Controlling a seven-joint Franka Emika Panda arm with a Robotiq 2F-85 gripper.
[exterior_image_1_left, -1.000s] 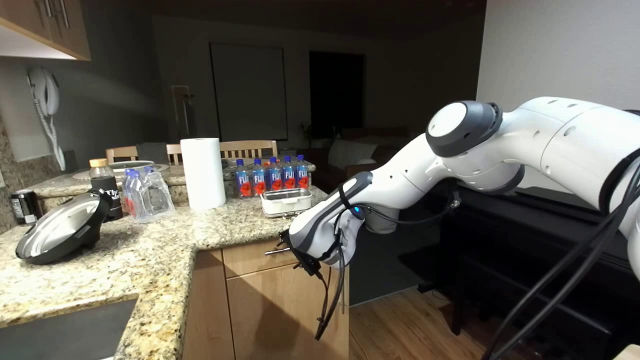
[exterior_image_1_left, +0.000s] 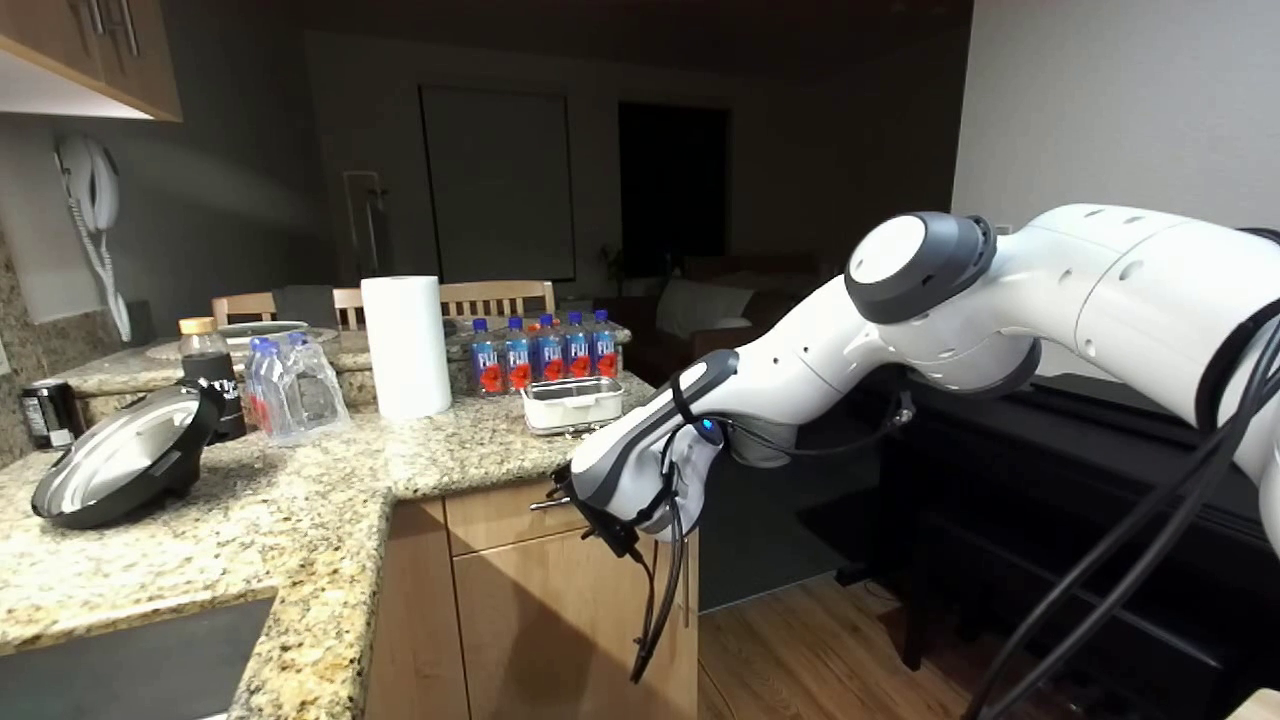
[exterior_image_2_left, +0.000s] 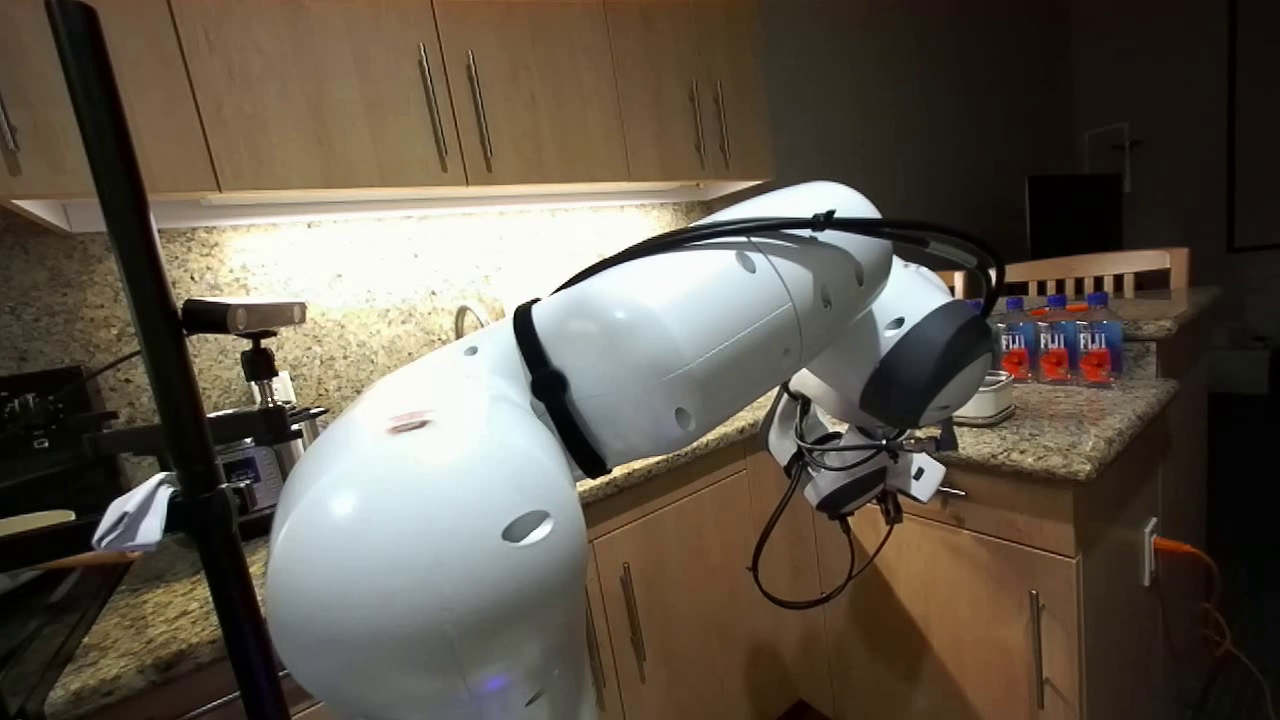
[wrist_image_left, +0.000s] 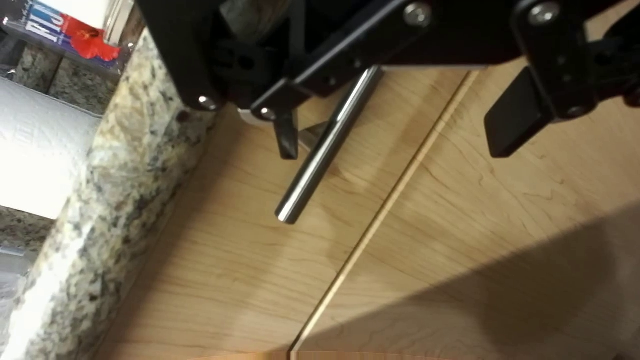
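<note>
A bar-shaped metal handle (wrist_image_left: 324, 153) is fixed to the wooden drawer front (wrist_image_left: 222, 240) under the counter. My gripper stands open close to this drawer. In the wrist view the handle shows between the two widely spread fingers, much nearer the left finger (wrist_image_left: 287, 139) than the right one. Whether that finger touches the bar I cannot tell. Seen from exterior view 1, the gripper is at the right part of the handle (exterior_image_1_left: 552, 503), hiding some of it. The arm mostly hides the gripper in exterior view 2.
Above the drawer runs the granite counter edge (wrist_image_left: 120, 168). On the counter stand a white container (exterior_image_1_left: 573, 408), several water bottles (exterior_image_1_left: 548, 356) and a paper towel roll (exterior_image_1_left: 408, 348). A cabinet door (exterior_image_1_left: 570, 624) lies below the drawer.
The arm and gripper have shifted slightly left in exterior view 1, toward the drawer front. The drawer and the things on the counter look unmoved.
</note>
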